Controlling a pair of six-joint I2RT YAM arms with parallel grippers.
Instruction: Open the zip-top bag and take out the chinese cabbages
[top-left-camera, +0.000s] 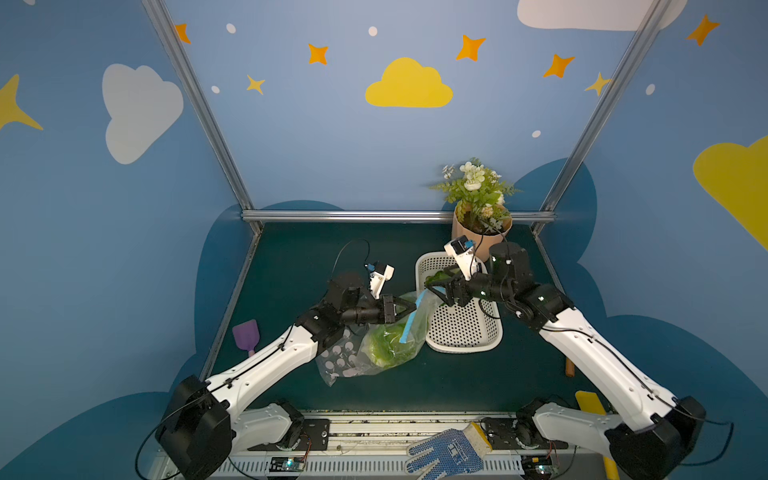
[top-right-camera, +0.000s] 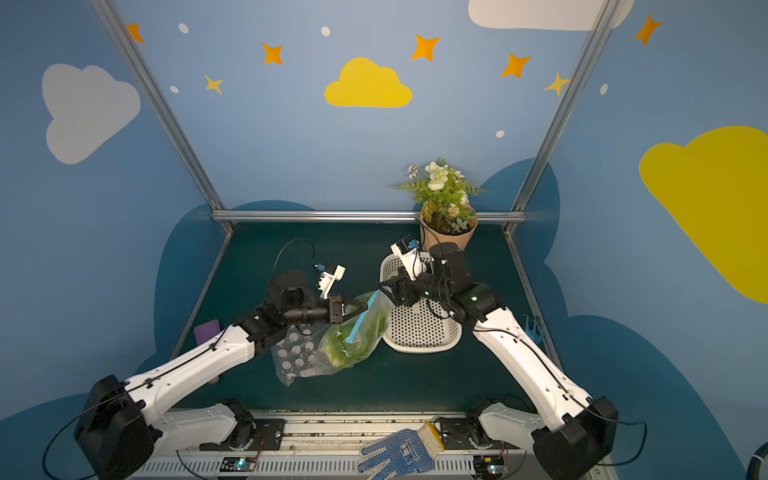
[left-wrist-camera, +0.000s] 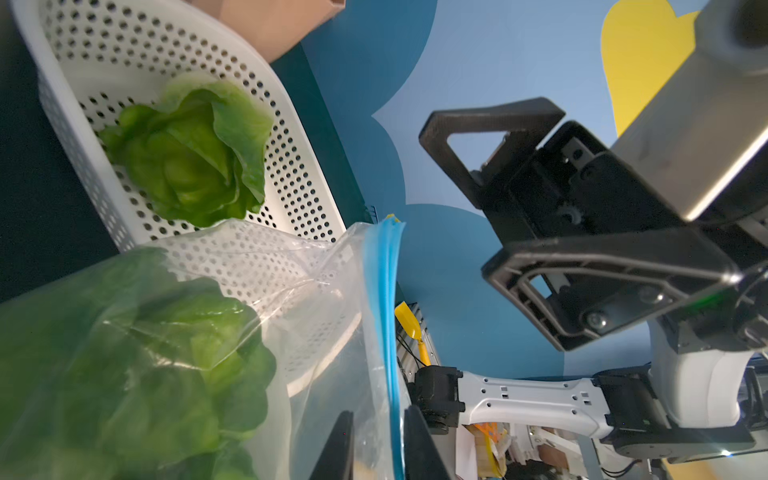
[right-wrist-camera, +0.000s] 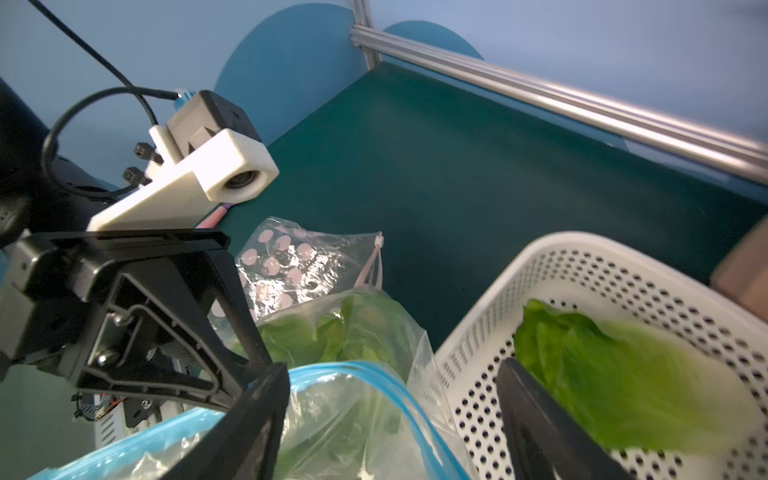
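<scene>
The clear zip bag (top-left-camera: 408, 352) has a blue zip edge (right-wrist-camera: 344, 372) and holds green Chinese cabbage (left-wrist-camera: 184, 360). Its mouth leans over the white basket's left rim. At that blue edge is my left gripper, fingers apart, with the strip running between its fingers. My right gripper is wide open above the bag mouth, over the basket, and grips nothing; in the left wrist view its fingers (left-wrist-camera: 608, 260) stand clear of the film. Another cabbage (left-wrist-camera: 192, 160) lies in the back of the basket (top-left-camera: 468, 345).
Behind the basket stands a flower pot (top-left-camera: 472, 240). Under the bag's left part lies a dotted pouch (top-left-camera: 344, 352). A purple scraper (top-left-camera: 246, 336) is at the far left. Free table shows at the back left and along the front.
</scene>
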